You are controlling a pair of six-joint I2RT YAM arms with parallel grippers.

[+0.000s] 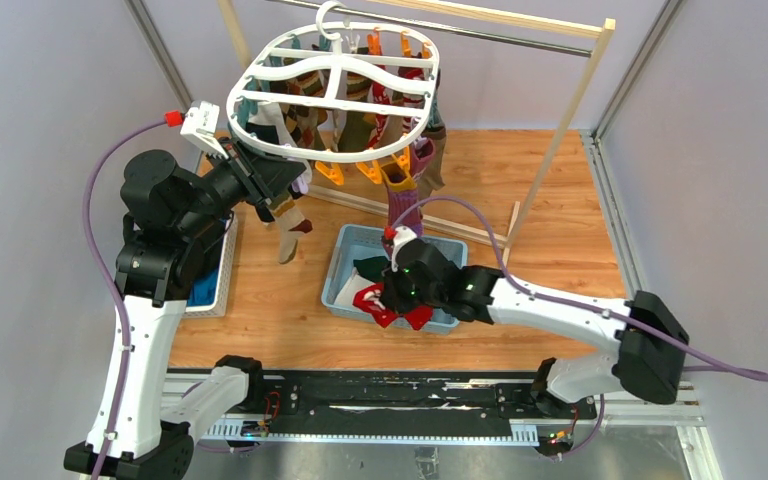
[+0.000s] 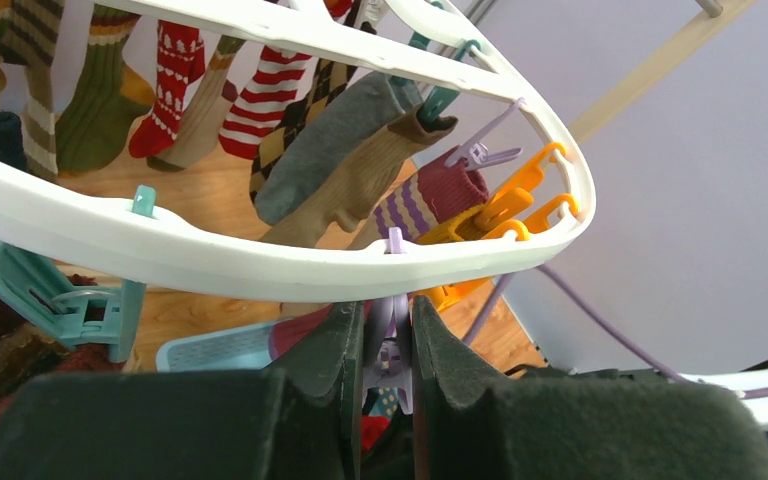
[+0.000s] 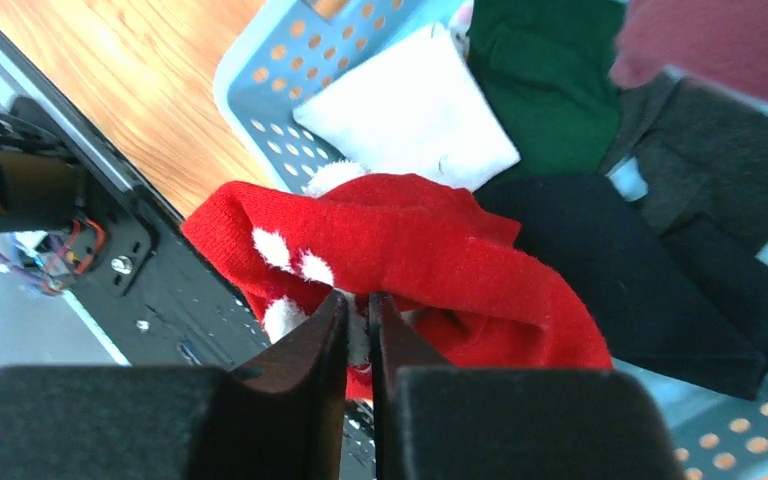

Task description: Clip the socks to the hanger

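On the hanger's [image 2: 260,275] front rail, a purple clip [image 2: 388,365] is pinched between the fingers of my left gripper, which is shut on it. A red sock with white patches [image 3: 410,235] is bunched at the fingertips of my right gripper; the narrow gap between them has fabric in it, and they are part open and still moving, not shut on the sock. In the top view this red sock [image 1: 372,303] shows at the right gripper [image 1: 385,292], above the front part of the blue basket [image 1: 333,275]. Several socks hang from clips on the hanger.
More socks, white [image 3: 410,110], green [image 3: 545,80] and black [image 3: 620,265], lie in the blue basket. A purple striped sock [image 1: 403,205] hangs down above the basket's back side. Orange clips [image 1: 330,172] line the front rail. A white basket [image 1: 222,275] stands at the left.
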